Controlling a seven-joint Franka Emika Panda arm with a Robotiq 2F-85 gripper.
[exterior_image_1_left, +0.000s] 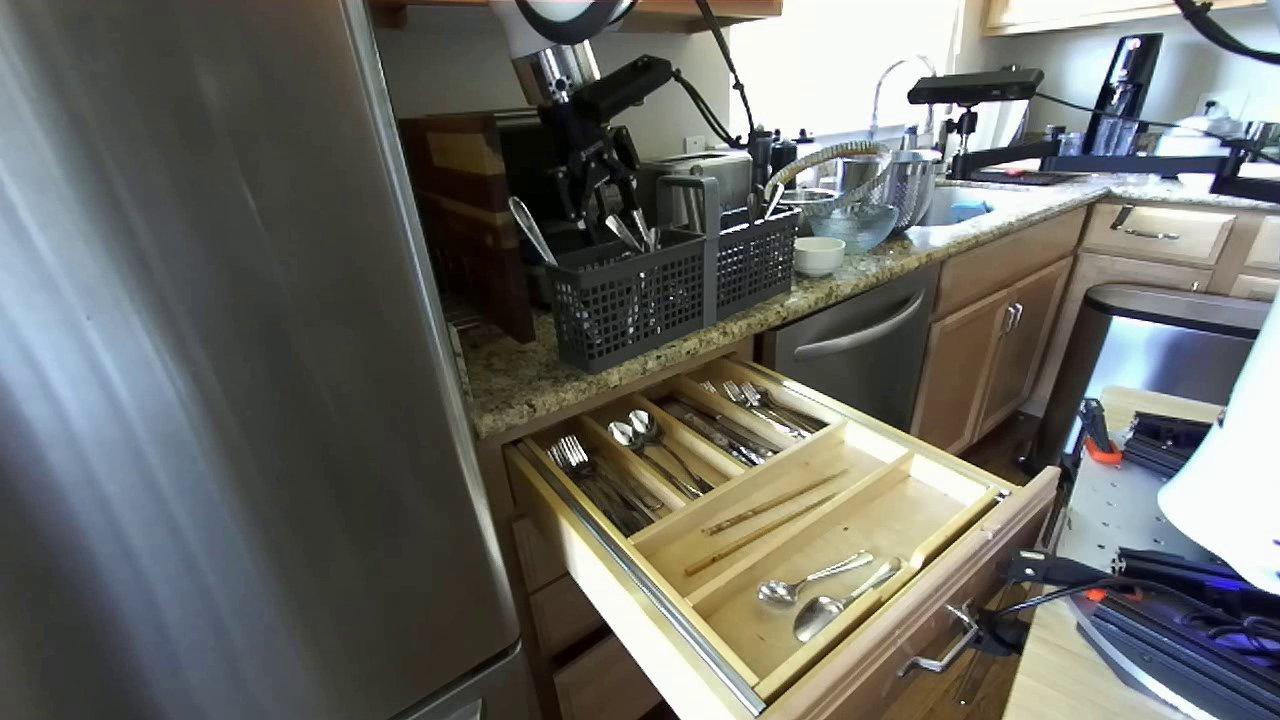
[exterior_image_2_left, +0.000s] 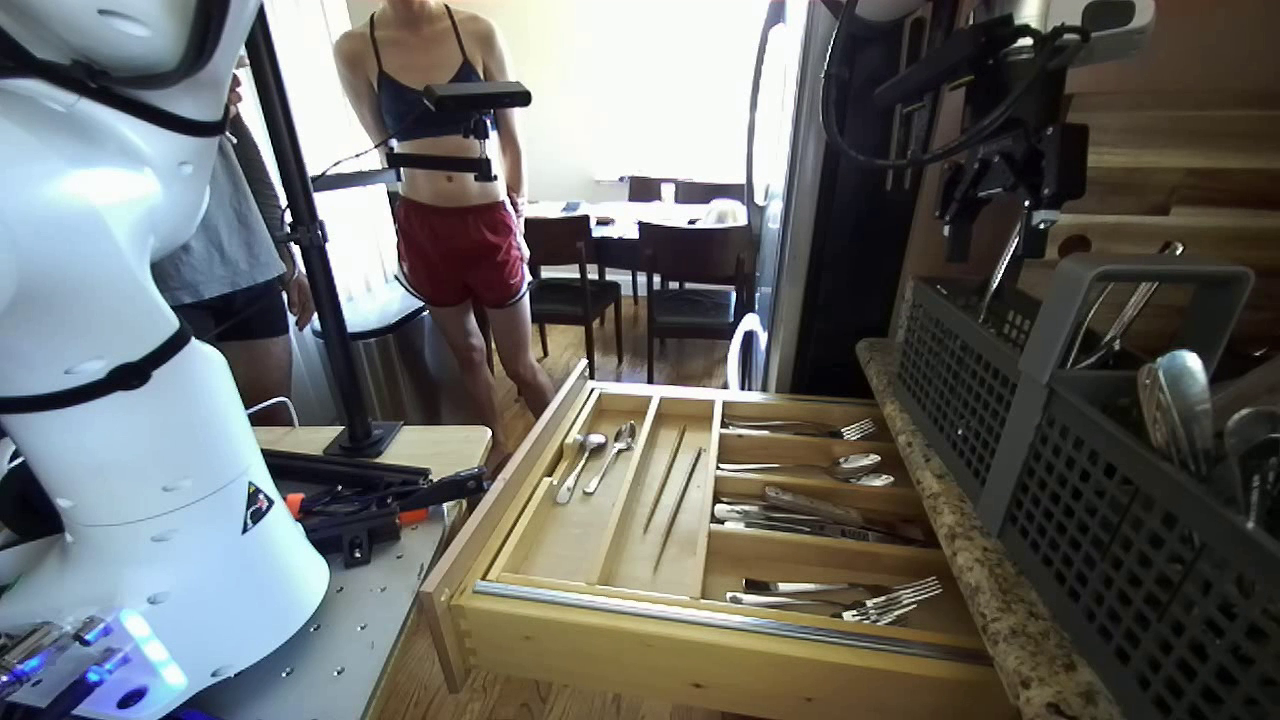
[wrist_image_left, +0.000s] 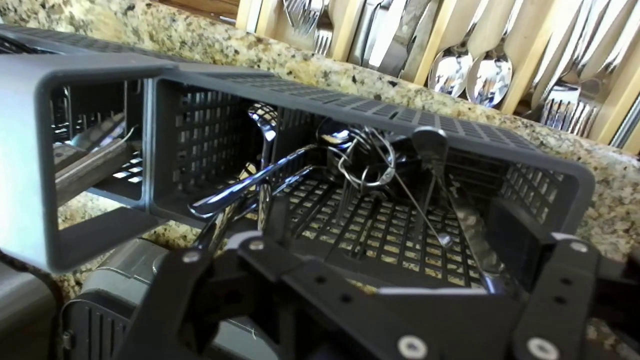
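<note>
A dark grey cutlery basket (exterior_image_1_left: 630, 306) with a tall handle stands on the granite counter. Just over one of its compartments is my gripper, fingers open and fingers spread apart. Below and between the fingers, the wrist view shows mixed metal utensils: a wire-looped piece (wrist_image_left: 367, 171), a flat handle (wrist_image_left: 430, 143) near the right finger, and a long handle (wrist_image_left: 255, 186) leaning toward the left finger. Nothing is visibly gripped. The pulled-out wooden drawer (exterior_image_2_left: 684, 636) holds forks (exterior_image_2_left: 894, 600), knives (exterior_image_2_left: 792, 522), spoons (exterior_image_2_left: 840, 466), chopsticks (exterior_image_2_left: 680, 504) and two small spoons (exterior_image_2_left: 596, 458).
Behind the basket are a wooden board (exterior_image_1_left: 474, 216) and a toaster (exterior_image_1_left: 726, 176). A white bowl (exterior_image_1_left: 819, 256) and glass bowl (exterior_image_1_left: 854, 224) sit farther along the counter. The fridge (exterior_image_1_left: 228, 360) walls off the left. People (exterior_image_2_left: 450, 180) stand beyond the drawer.
</note>
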